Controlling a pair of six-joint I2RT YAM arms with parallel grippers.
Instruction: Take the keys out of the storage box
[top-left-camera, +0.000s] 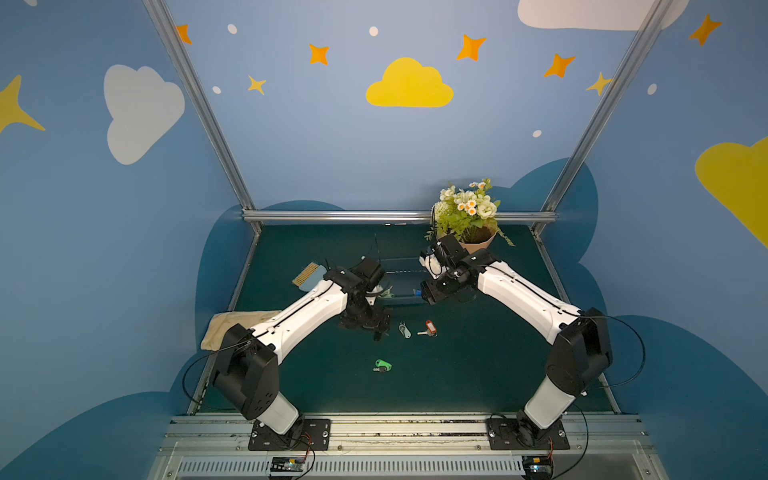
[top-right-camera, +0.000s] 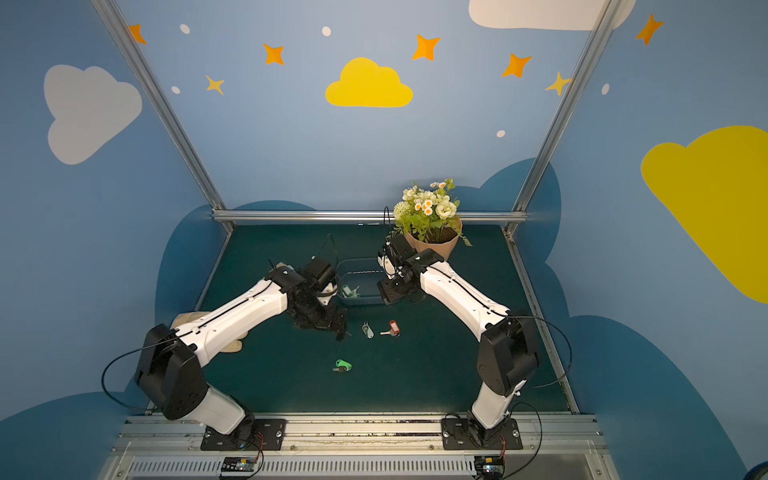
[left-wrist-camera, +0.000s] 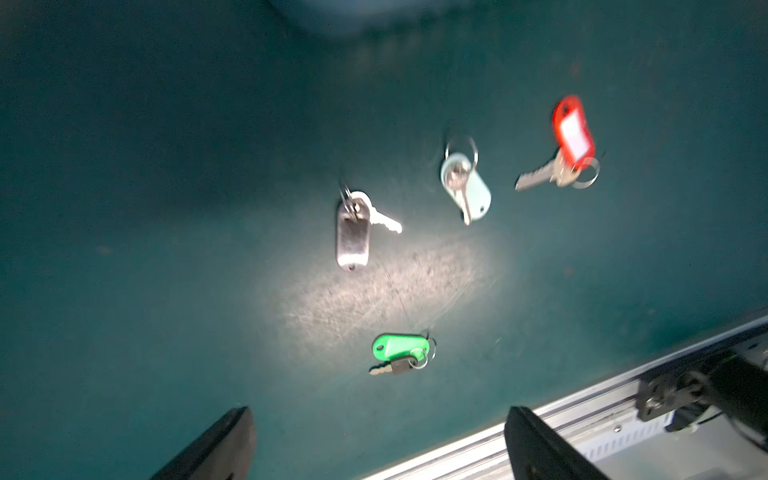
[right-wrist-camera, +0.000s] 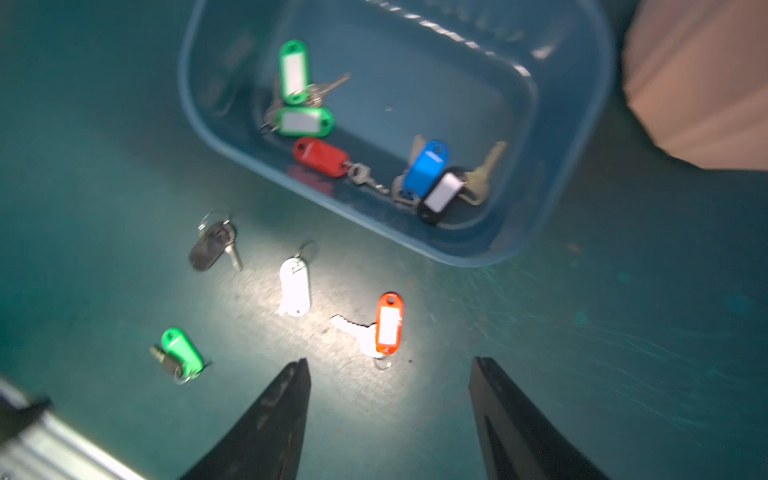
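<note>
The blue storage box (right-wrist-camera: 512, 248) holds several tagged keys: two green tags (right-wrist-camera: 294, 72), a red tag (right-wrist-camera: 321, 157), a blue tag (right-wrist-camera: 425, 168) and a black tag (right-wrist-camera: 441, 197). On the mat outside it lie a green-tagged key (left-wrist-camera: 401, 348), a dark-tagged key (left-wrist-camera: 353, 238), a pale-tagged key (left-wrist-camera: 466, 187) and a red-tagged key (left-wrist-camera: 574, 136). My left gripper hangs open above the mat, front left of the box. At the box's right side is my right gripper, fingers apart and nothing between them.
A potted plant (top-left-camera: 472, 220) stands behind the right arm, close to the box. On the left are a small brush and a folded beige cloth (top-left-camera: 232, 324). The front right of the mat is clear.
</note>
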